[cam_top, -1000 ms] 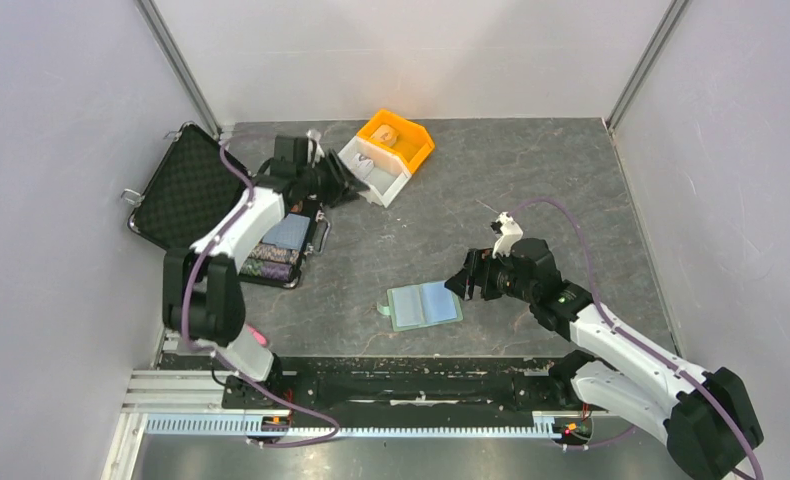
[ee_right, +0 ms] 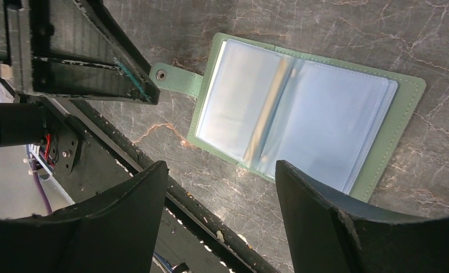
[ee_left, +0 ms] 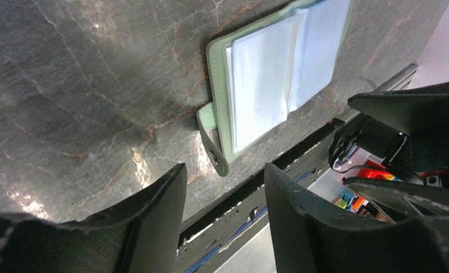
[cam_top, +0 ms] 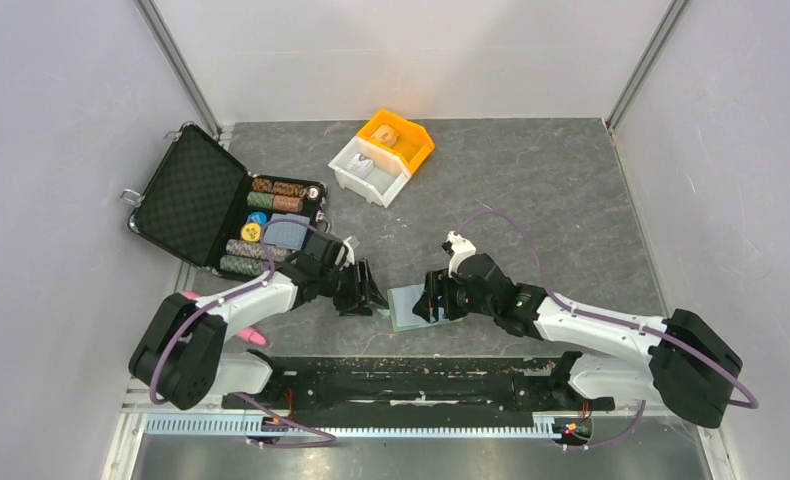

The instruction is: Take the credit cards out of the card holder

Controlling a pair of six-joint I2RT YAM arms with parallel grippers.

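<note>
The pale green card holder (cam_top: 405,318) lies opened flat on the grey table, its clear sleeves (ee_right: 330,119) facing up. A strap with a snap (ee_right: 179,78) sticks out from its left edge. Cards inside cannot be made out clearly; a white edge (ee_right: 211,91) shows along the left sleeve. My left gripper (cam_top: 382,304) hovers at the strap side, open and empty; in its own view the strap (ee_left: 211,145) is just beyond the fingertips. Above the holder's right half is my right gripper (cam_top: 432,306), its fingers apart with nothing between them.
An open black case (cam_top: 193,195) with chip rolls stands at the left, pink object (cam_top: 251,336) below it. White (cam_top: 386,188) and orange (cam_top: 418,148) bins sit at the back. The right side of the table is clear.
My left arm has come from beside the white bin down to the holder's strap side. The right gripper has moved left over the holder's right half. The holder has stayed in place.
</note>
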